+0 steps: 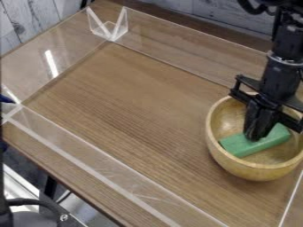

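A wooden bowl (232, 162) sits at the right of the table, with a green object (267, 140) lying inside it. My black gripper (253, 133) reaches down from the upper right into the bowl, its tips at the green object. Its fingers look close together; whether anything is between them is hard to see, as the tips are dark and overlap the object.
The wooden table (119, 106) is mostly bare to the left of the bowl. A clear angular piece (108, 27) stands at the back left. Dark equipment (30, 213) shows at the lower left corner.
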